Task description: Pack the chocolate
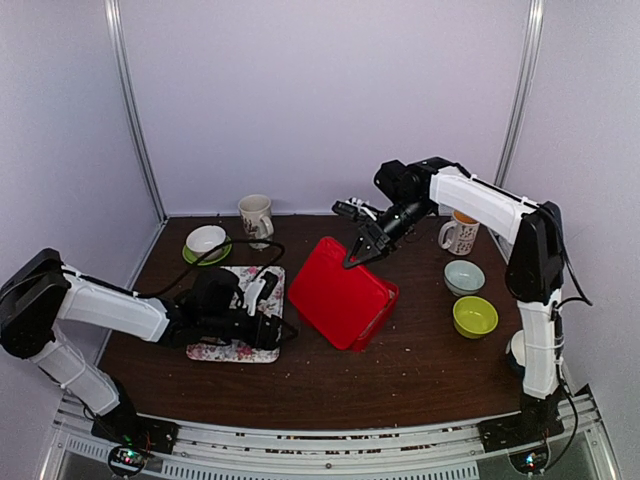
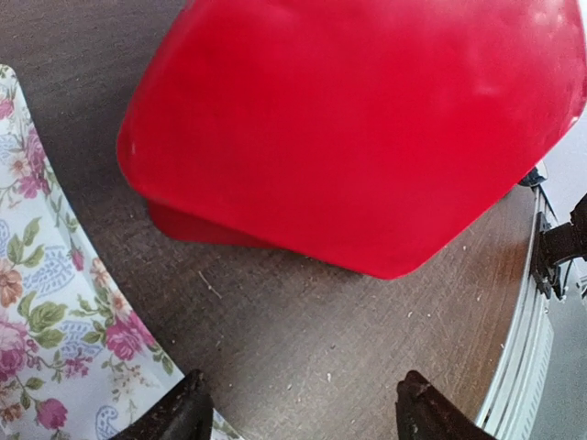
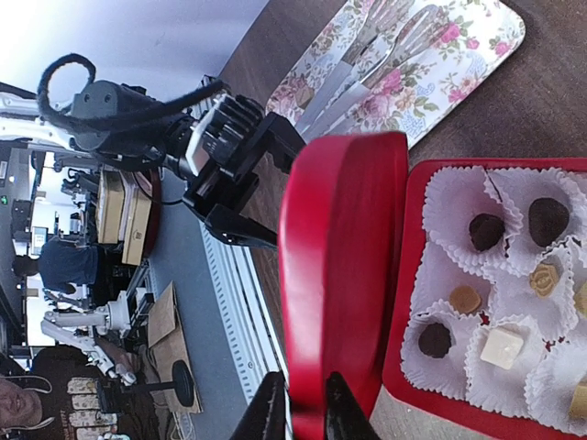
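Observation:
A red lid (image 1: 335, 290) is tilted up over the red box (image 3: 395, 367), whose paper cups hold dark, tan and pale chocolates (image 3: 487, 232). My right gripper is shut on the lid's rim, above the table. My left gripper is open, low by the right side of the floral tray (image 2: 23, 330), facing the lid (image 2: 348, 119) with nothing between its fingers. The right wrist view shows metal tongs or servers on that tray. The top view hides the box's contents behind the lid.
A white mug (image 1: 255, 220) and stacked bowls (image 1: 206, 240) stand at back left; another mug (image 1: 458, 236), a pale bowl (image 1: 464, 277) and a green bowl (image 1: 475, 317) stand at right. Bare table lies along the front.

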